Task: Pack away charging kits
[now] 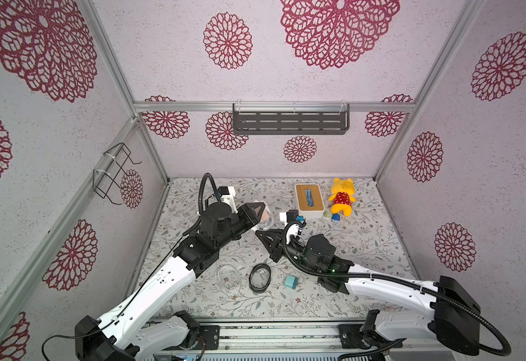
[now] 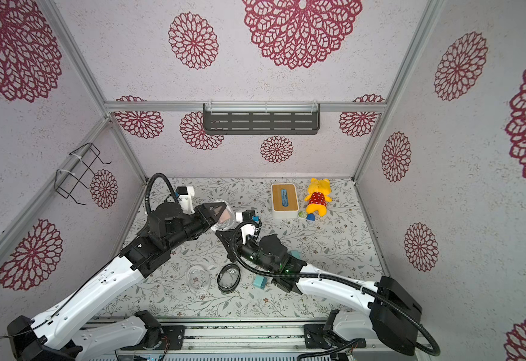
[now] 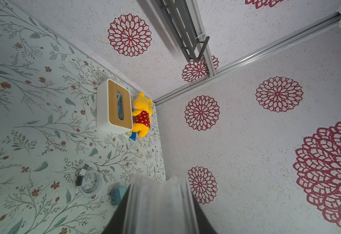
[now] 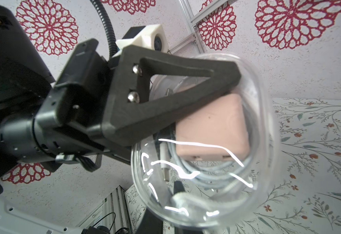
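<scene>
A clear tub (image 4: 264,163) holding a pink charger block (image 4: 213,128) and a pale coiled cable (image 4: 213,177) hangs above the table, tilted. My left gripper (image 1: 260,210) is shut on the tub's wall; one dark left finger (image 4: 186,105) lies across it in the right wrist view. From the other side, my right gripper (image 1: 264,242) reaches in at the tub's near, lower edge with its fingers apart. One right fingertip (image 4: 178,188) shows through or against the clear plastic. Whether it touches the tub, I cannot tell. In the left wrist view blurred translucent plastic (image 3: 160,206) fills the gap between my left gripper's fingers.
On the table lie a clear round piece (image 1: 228,276), a black-rimmed round item (image 1: 260,278), a teal block (image 1: 290,281) and a white coiled cable (image 3: 90,183). A wood-topped white box (image 1: 309,200) and a yellow bear (image 1: 342,196) stand at the back right.
</scene>
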